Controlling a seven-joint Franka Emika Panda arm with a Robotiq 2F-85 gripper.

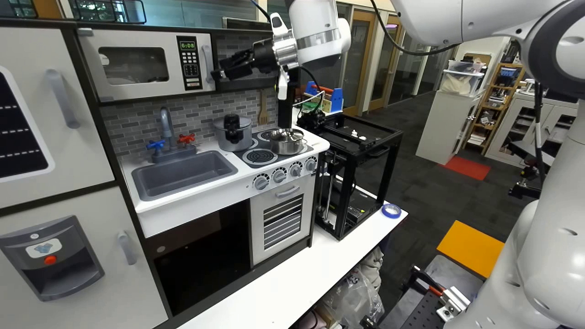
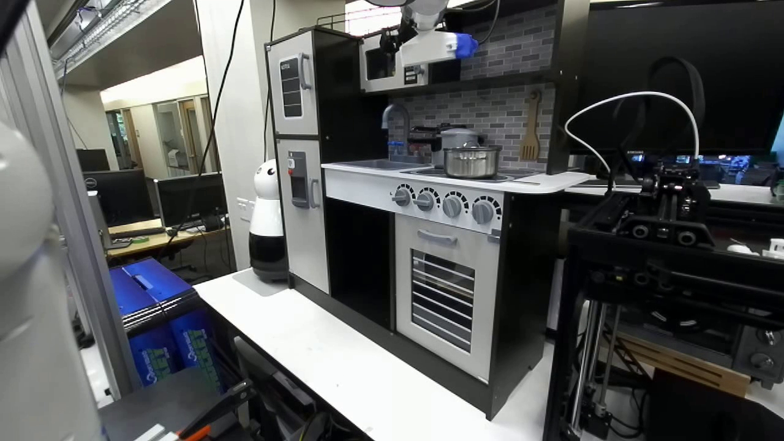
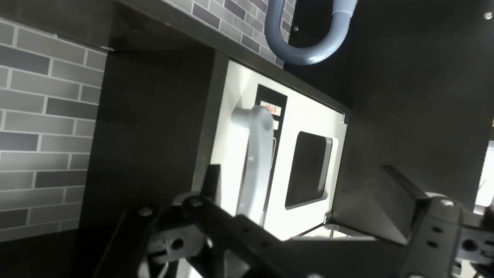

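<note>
The toy microwave (image 1: 131,63) has its white door shut, with a grey vertical handle (image 1: 208,64) at its right edge. My gripper (image 1: 223,70) is open close to the lower part of that handle, nothing held. In the wrist view, the microwave handle (image 3: 260,157) appears between my spread fingers, nearer the left one; whether it lies within their depth I cannot tell. The second exterior view shows the microwave (image 2: 382,62) partly covered by my arm.
Below are the sink (image 1: 183,172), its curved faucet (image 1: 166,123), a lidded grey pot (image 1: 233,134) and a steel pot (image 1: 286,142) on the stove. A dark shelf (image 2: 470,84) runs right of the microwave. The fridge door (image 1: 33,109) stands at left.
</note>
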